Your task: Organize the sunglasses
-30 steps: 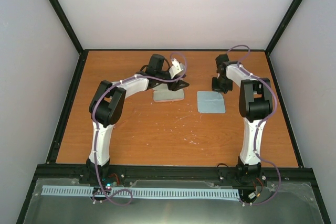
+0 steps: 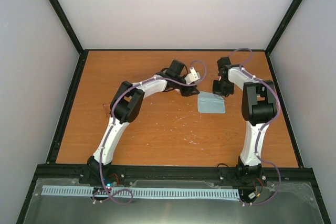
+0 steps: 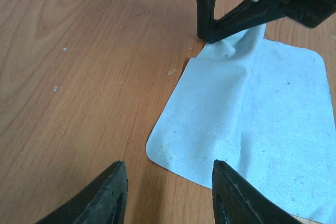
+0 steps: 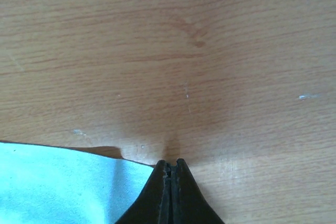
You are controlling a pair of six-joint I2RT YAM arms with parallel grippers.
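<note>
My right gripper is shut on a corner of a light blue cloth (image 2: 211, 106), which lies on the right half of the table. In the left wrist view the cloth (image 3: 283, 129) has a raised fold beneath the other gripper's dark fingers. My left gripper is just left of the cloth, fingers apart with nothing between them. No sunglasses can be made out.
The wooden table (image 2: 136, 140) is clear at the front and left. Both arms reach over its back half, close together near the cloth. Dark frame rails and pale walls border it.
My left gripper has moved right and toward the cloth. The pale grey case-like item visible beneath it about a second ago no longer shows. The right gripper has barely moved.
</note>
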